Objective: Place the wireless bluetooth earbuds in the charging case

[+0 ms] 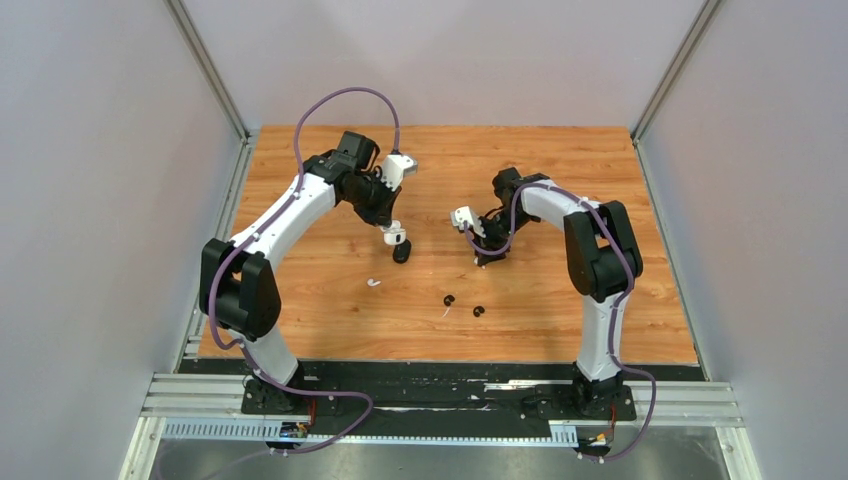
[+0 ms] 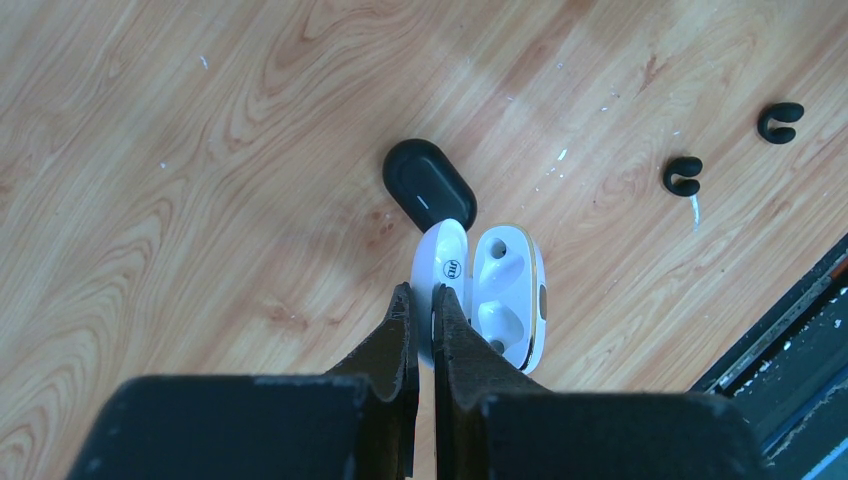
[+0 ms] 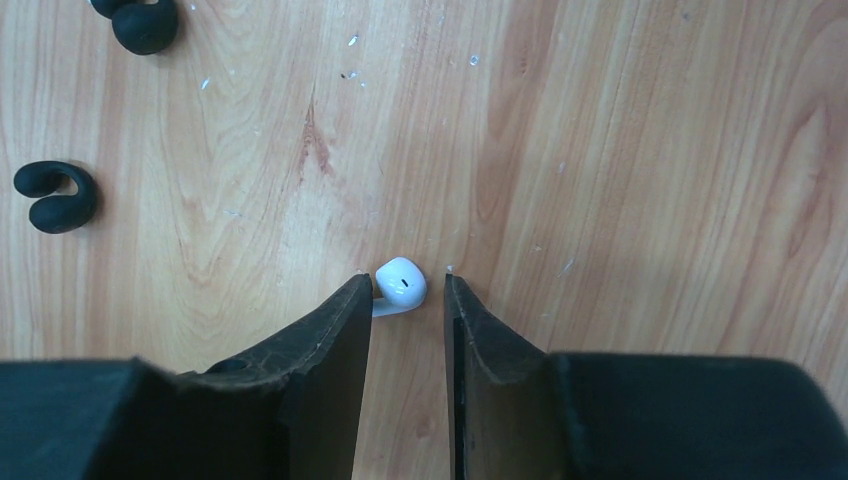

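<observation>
The white charging case has its lid up, and its two earbud wells are empty in the left wrist view. My left gripper is shut on that lid. One white earbud lies on the table between the fingertips of my right gripper, nearer the left finger. The right fingers stand part open, with a gap showing between the earbud and the right finger. Another white earbud rests on the table in front of the case, seen in the top view.
A black oval case lies right beside the charging case. Two small black C-shaped clips sit near the front middle of the table. The wood between the arms is otherwise clear.
</observation>
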